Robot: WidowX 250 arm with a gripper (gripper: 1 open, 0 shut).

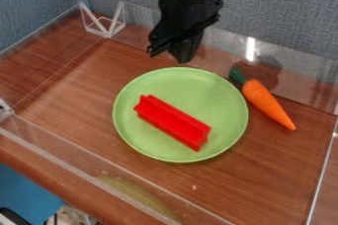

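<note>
My black gripper (175, 46) hangs at the top centre, above the back of the wooden surface and just behind a green plate (165, 148); its fingers appear close together, with nothing seen between them. A red bar-shaped object (172, 122) lies diagonally on the plate. An orange carrot (268, 104) with a green top lies to the right of the plate, pointing toward the front right.
Clear walls enclose the wooden surface (73, 91), with a white bracket (102, 20) at the back left corner. The left of the surface is bare. A blurred yellowish patch shows behind the front clear wall.
</note>
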